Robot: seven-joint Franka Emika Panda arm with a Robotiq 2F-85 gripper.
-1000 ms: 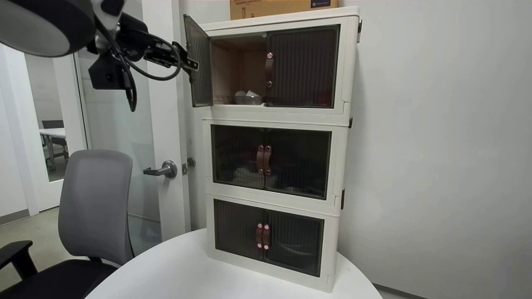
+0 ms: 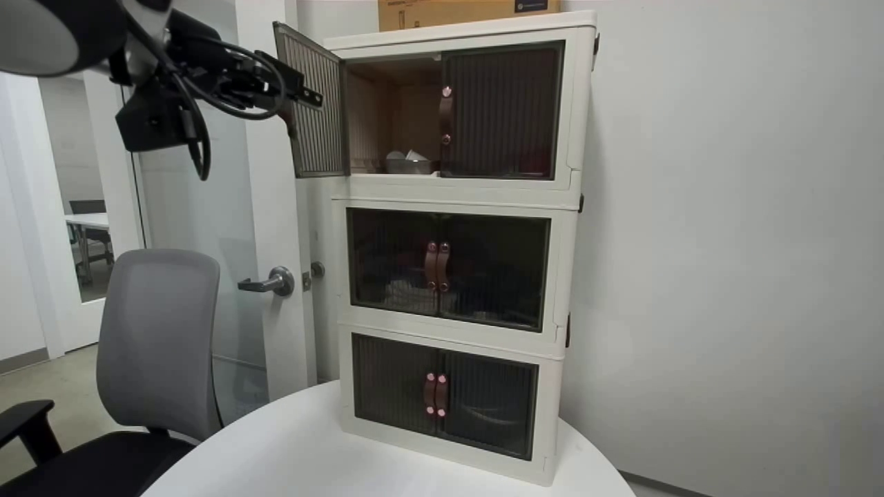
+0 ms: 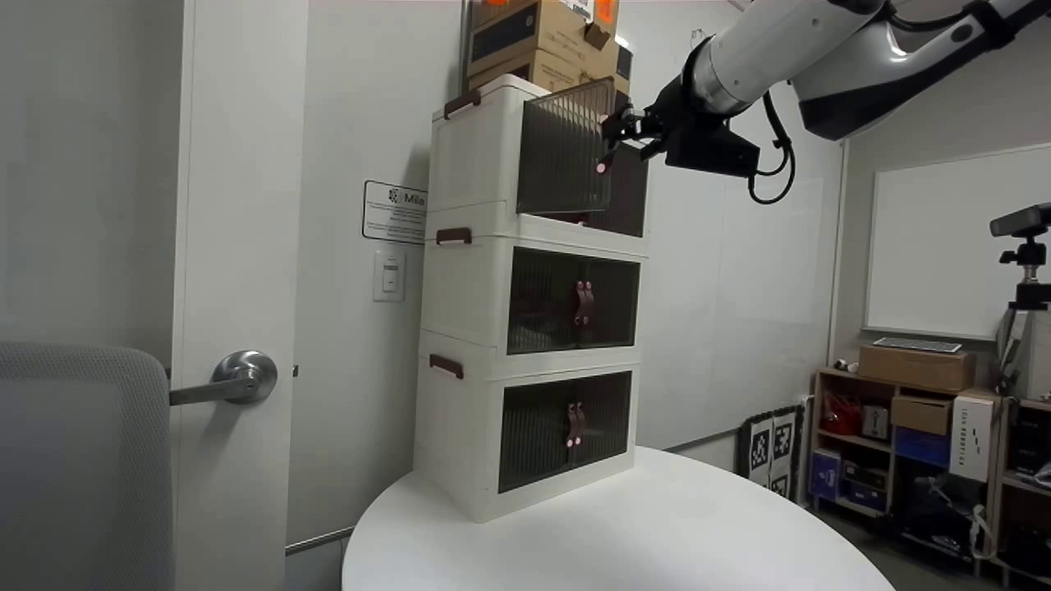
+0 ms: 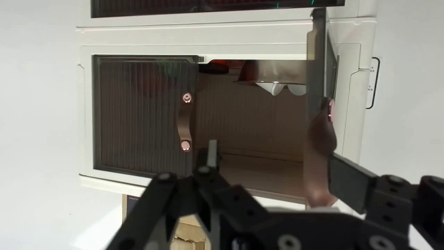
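The top unit of a white cabinet (image 2: 457, 195) has its left ribbed door (image 2: 319, 108) swung outward, while its right door (image 2: 505, 116) is closed. My gripper is at the open door's free edge, fingers partly open. In the wrist view, which looks at the cabinet upside down, that door's brown strap handle (image 4: 320, 143) lies between the fingers, close against the right finger (image 4: 349, 181); whether they touch, I cannot tell. The other finger (image 4: 212, 154) stands well apart, before the opening. A metal bowl (image 2: 410, 166) with white items shows inside.
Two lower units keep their doors (image 2: 394, 257) closed. Cardboard boxes (image 3: 552, 44) sit on top of the cabinet. The round white table (image 3: 611, 532) is bare in front. A room door (image 2: 273, 207) and an office chair (image 2: 157, 339) are at the left.
The top left door has swung farther outward, to the left in exterior view 1, and my gripper has moved left with it. The cabinet has shifted very slightly left.
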